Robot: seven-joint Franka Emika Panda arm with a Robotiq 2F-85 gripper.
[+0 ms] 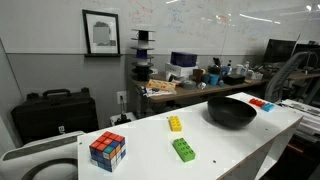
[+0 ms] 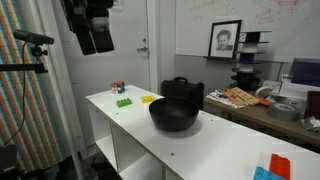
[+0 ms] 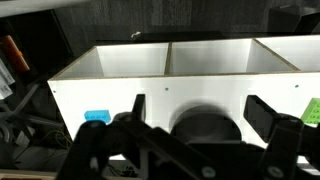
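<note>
A black round bowl [image 1: 231, 112] [image 2: 174, 114] sits on the white table. Towards the near left corner in exterior view 1 stands a Rubik's cube [image 1: 108, 151], with a green brick [image 1: 184, 150] and a yellow brick [image 1: 175, 124] between it and the bowl. At the opposite end lie a red block [image 2: 280, 166] and a blue block [image 2: 265, 174]. My gripper is open in the wrist view, its fingers spread wide above the table. The bowl [image 3: 205, 124] shows below, partly covered by the gripper; it is visible between the fingers.
White open compartments [image 3: 210, 58] run along one side of the table. The dark arm [image 2: 92, 28] hangs high at the left of exterior view 2. Behind the table, a wooden bench [image 2: 245, 105] carries assorted items, and a black case [image 1: 55, 114] stands nearby. Bare tabletop surrounds the bowl.
</note>
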